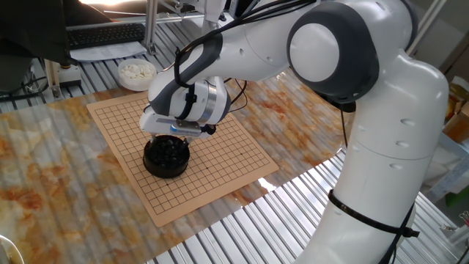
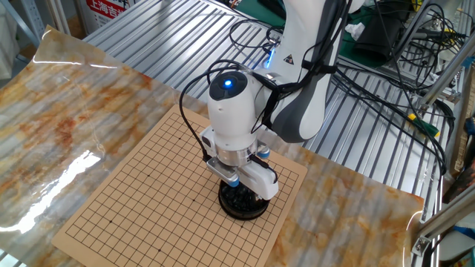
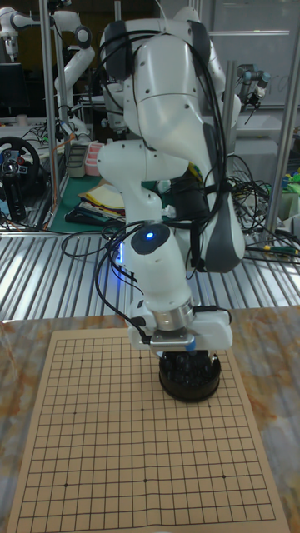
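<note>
A round black bowl [image 1: 165,163] full of dark pieces stands upright on the tan gridded board [image 1: 220,172]. My gripper [image 1: 169,140] is right above the bowl's back part in exterior view 1, its two fingers [image 1: 187,141] spread wide. Whether the fingertips touch the rim or the pieces cannot be made out. From exterior view 2, the hand covers part of the bowl [image 2: 243,211], and the fingers are mostly hidden. Exterior view 3 shows the hand just over the bowl [image 3: 190,382], near the board's right half.
A clear tub of white pieces [image 1: 137,72] stands beyond the board's far corner. Behind it is a keyboard [image 1: 106,35]. Marbled sheeting [image 1: 66,176] lies under the board, with bare room on both sides. Most of the grid is empty.
</note>
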